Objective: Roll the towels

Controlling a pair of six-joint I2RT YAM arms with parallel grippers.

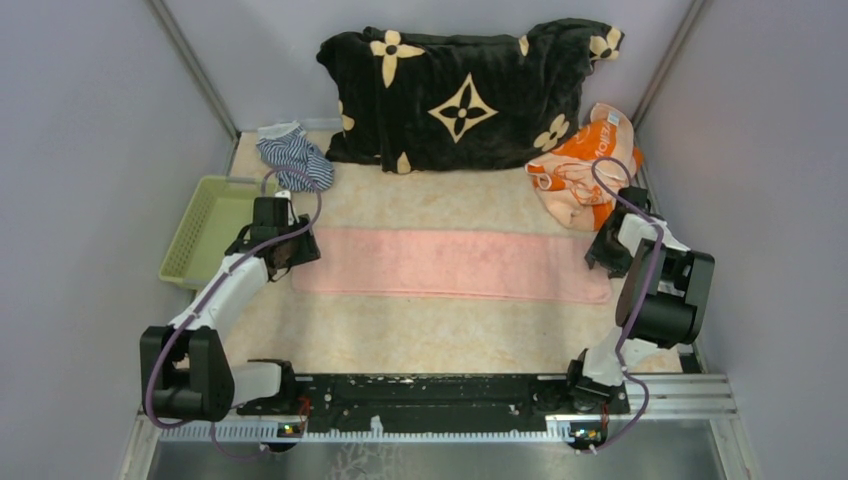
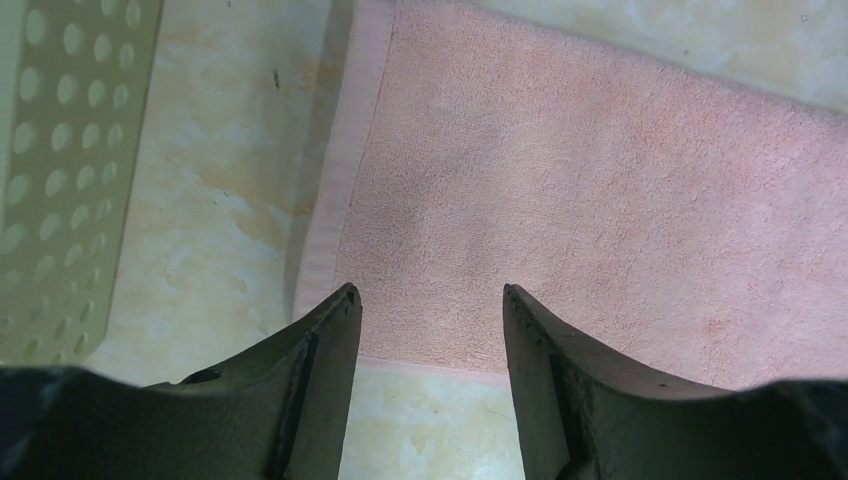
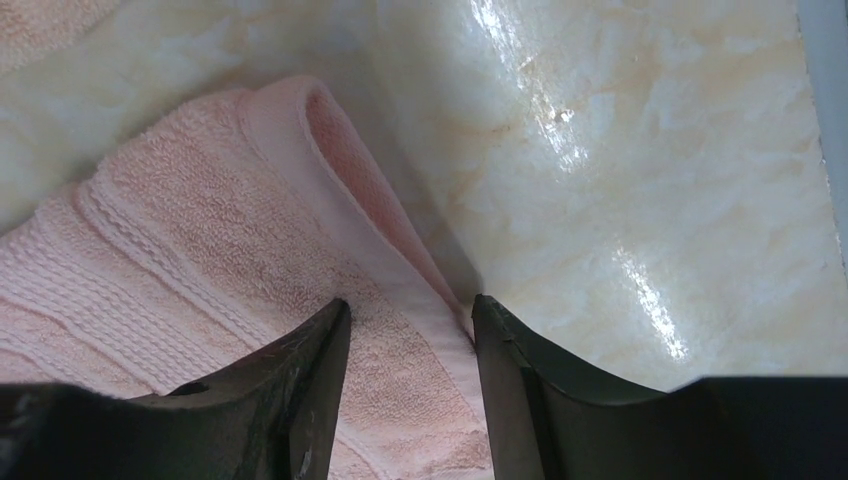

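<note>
A pink towel (image 1: 440, 264), folded into a long flat strip, lies across the table from left to right. Above its left end my left gripper stands open, with nothing held between the fingers. At the right end is my right gripper, its fingers spread: one is over the towel, the other at its hemmed end edge. Towel cloth (image 3: 300, 250) shows in that gap, but the fingers are not closed on it. In the right wrist view the hem's far corner bulges up in an open fold.
A green basket (image 1: 200, 225) stands just left of the towel. Behind lie a striped cloth (image 1: 297, 160), a black patterned blanket (image 1: 420, 120) and an orange towel (image 1: 580, 155) close to the right arm. The table in front is clear.
</note>
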